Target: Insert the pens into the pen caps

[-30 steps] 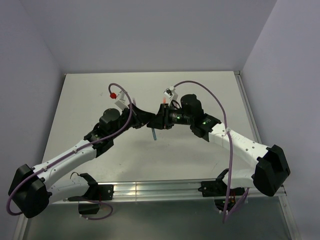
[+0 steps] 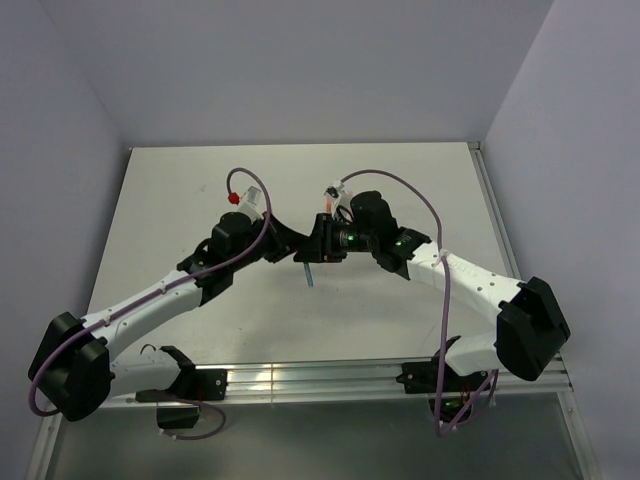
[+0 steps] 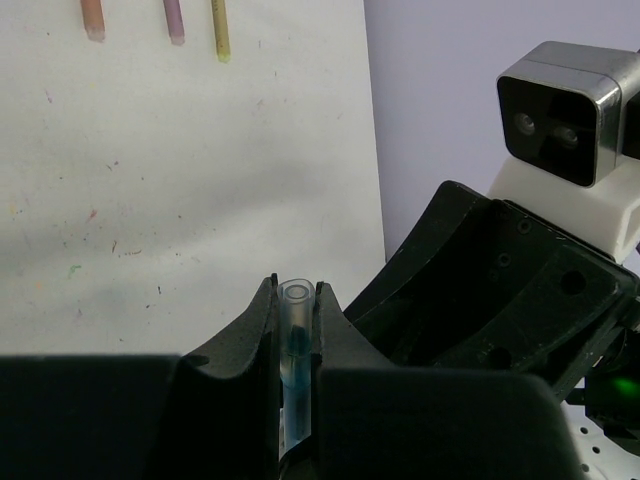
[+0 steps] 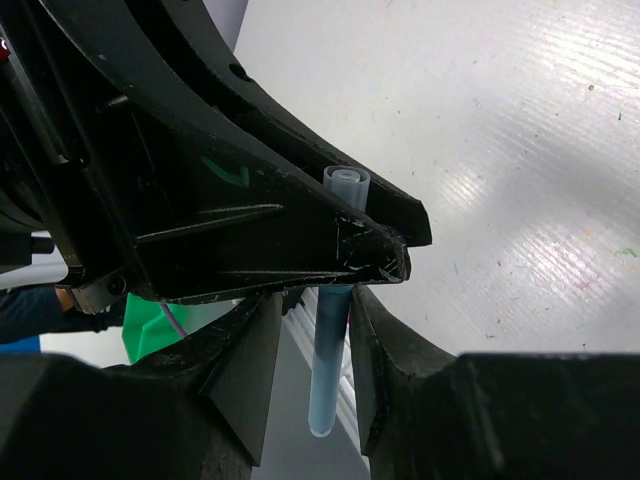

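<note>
A blue pen (image 4: 328, 370) stands upright between the two grippers, a clear tube around its top end. My left gripper is shut on it; in the right wrist view that gripper's black finger crosses the pen's upper part. My right gripper is part open around the lower, blue length of the pen, which hangs between its fingers. In the top view the grippers meet over the middle of the table, the pen (image 2: 309, 275) showing below them.
Orange (image 3: 93, 20), purple (image 3: 173, 20) and yellow (image 3: 220, 30) pens lie on the white table (image 3: 170, 170). The table is otherwise largely clear around the arms.
Both arms, still meeting, have shifted slightly toward the front of the table in the top view, the pen with them.
</note>
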